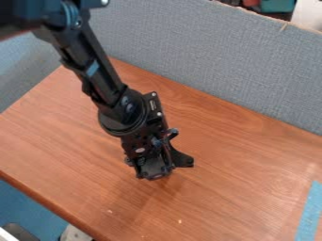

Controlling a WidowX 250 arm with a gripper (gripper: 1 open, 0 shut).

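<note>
My black arm reaches down from the upper left over a wooden tabletop point(239, 188). Its gripper point(157, 168) is low over the middle of the wood and pointed downward. The fingers are small and dark in this view, and I cannot make out their gap or anything held between them. No loose object shows on the wood around the gripper, though the arm hides the patch directly beneath it.
A grey padded wall point(214, 66) runs along the back. A strip of blue tape point(310, 209) lies at the right. Blue floor and some grey items show past the lower left edge. The tabletop around the gripper is clear.
</note>
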